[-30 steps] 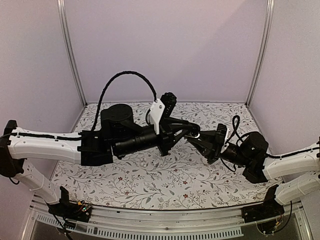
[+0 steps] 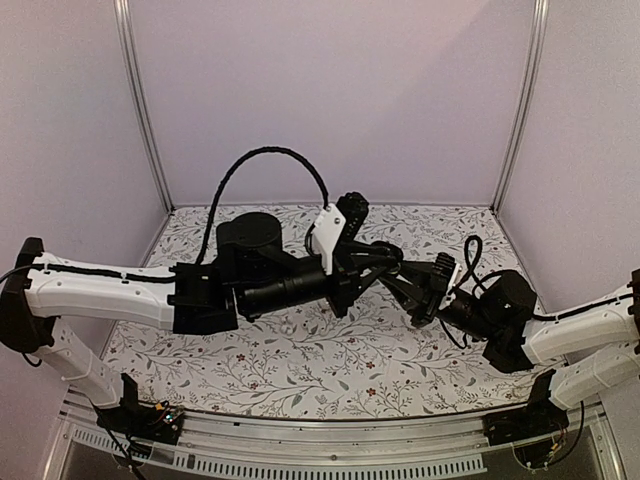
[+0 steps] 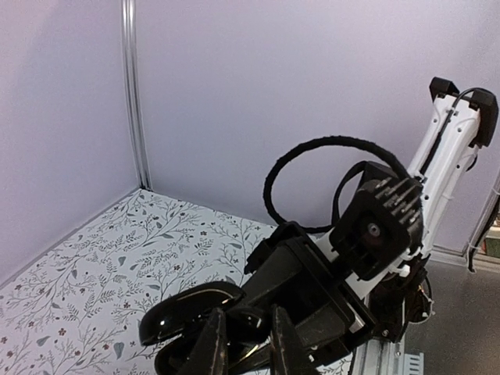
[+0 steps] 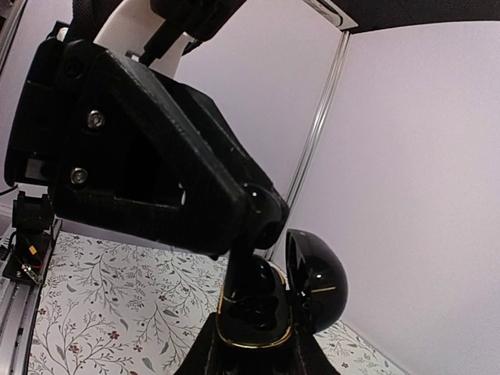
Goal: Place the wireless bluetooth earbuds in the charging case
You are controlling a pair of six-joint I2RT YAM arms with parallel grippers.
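The black charging case point(image 4: 254, 308), gold-rimmed, is open with its lid point(image 4: 316, 281) raised, held up in mid-air by my right gripper. In the left wrist view the case point(image 3: 187, 312) sits just beyond my left gripper, whose fingertips reach into it. My left gripper point(image 2: 385, 260) meets the right from the left, shut on a small dark piece, apparently an earbud, largely hidden between fingers and case. Whether it is seated in the case I cannot tell.
The floral-patterned table point(image 2: 300, 370) is mostly clear below both arms, with a small pale item point(image 2: 288, 328) left of centre. Pale walls enclose the back and sides.
My left arm has shifted slightly right and down in the top view. The right gripper has moved only slightly, and both stay close together at the case.
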